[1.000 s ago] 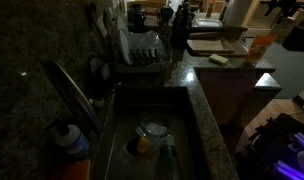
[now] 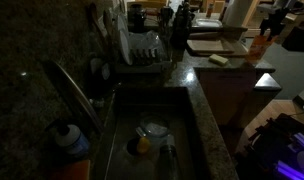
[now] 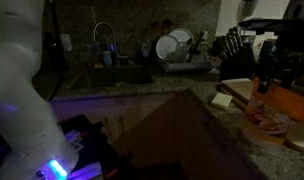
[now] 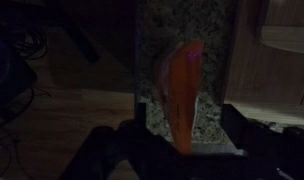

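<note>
An orange-topped container (image 3: 267,125) stands near the counter's right end in exterior view 2. Its lower part looks clear, with mixed contents. My gripper (image 3: 271,84) is right over it, pointing down. In the wrist view, an upright orange piece (image 4: 182,85) rises between the dark fingers of my gripper, which stand apart with room on both sides. Exterior view 1 has the same orange item (image 2: 258,47) at the far right, small, below the gripper (image 2: 266,32). Dim light hides whether a finger touches it.
Beside the container lie a pale block (image 3: 221,101) and a wooden board (image 3: 238,87). A knife block (image 3: 232,47) and a dish rack (image 3: 182,66) line the wall. The sink (image 2: 127,105) holds a few items. Open floor lies before the counter.
The gripper has come down from above the orange item at the far right to close around its top. The counter items and sink contents stay where they were.
</note>
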